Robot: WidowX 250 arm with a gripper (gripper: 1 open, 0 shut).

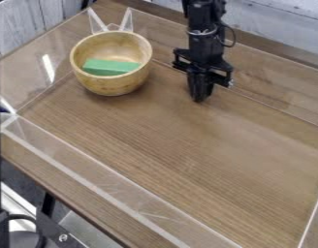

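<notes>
My black gripper (198, 85) hangs from the top of the view over the wooden table, its tip low near the tabletop right of the bowl. It looks shut, with nothing visible between its fingers, though it is small here. A tan bowl (129, 46) at the upper left holds a green block (111, 66).
The wooden table (174, 165) is clear across the middle, front and right. A white pointed object stands behind the bowl. Dark items and cables lie at the lower left edge, off the table. A pale board runs along the back.
</notes>
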